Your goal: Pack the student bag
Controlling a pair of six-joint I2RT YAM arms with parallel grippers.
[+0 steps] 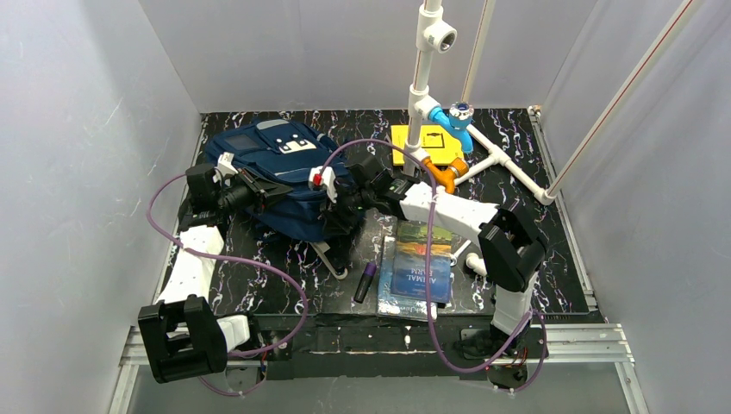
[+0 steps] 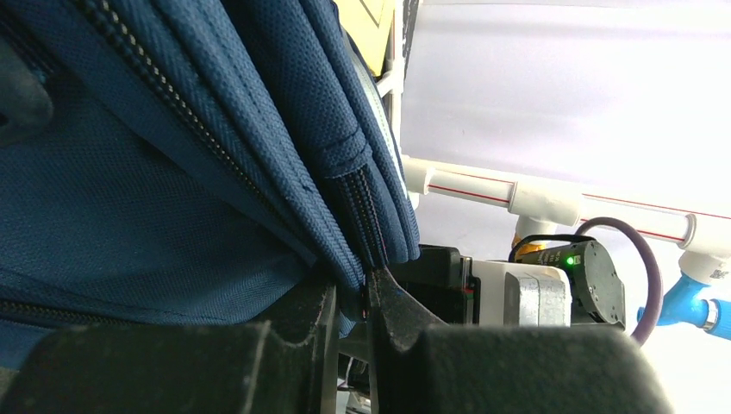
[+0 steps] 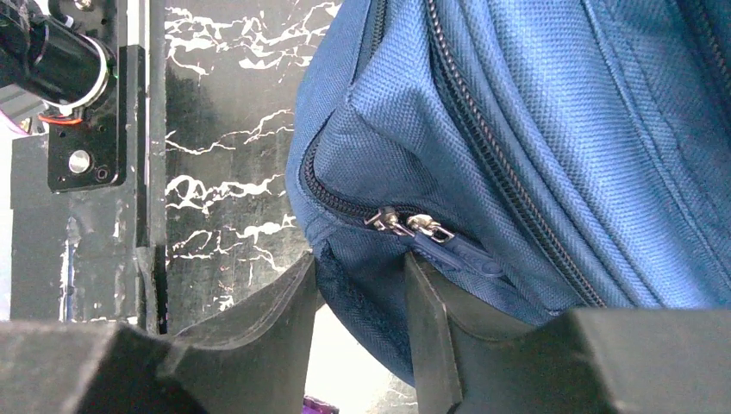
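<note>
The dark blue backpack lies at the back left of the table. On its left side my left gripper is shut on a fold of fabric beside a zipper; the left wrist view shows this blue fold running between the fingers. My right gripper stands at the bag's right front corner. In the right wrist view its fingers are apart, with part of the bag's lower edge in the gap. Two metal zipper pulls sit together just beyond those fingertips.
Two books, the Animal Farm book on top, lie front centre beside a purple-capped marker. A yellow book lies at the back near the white pipe stand with blue and orange fittings. Purple cables loop over both arms.
</note>
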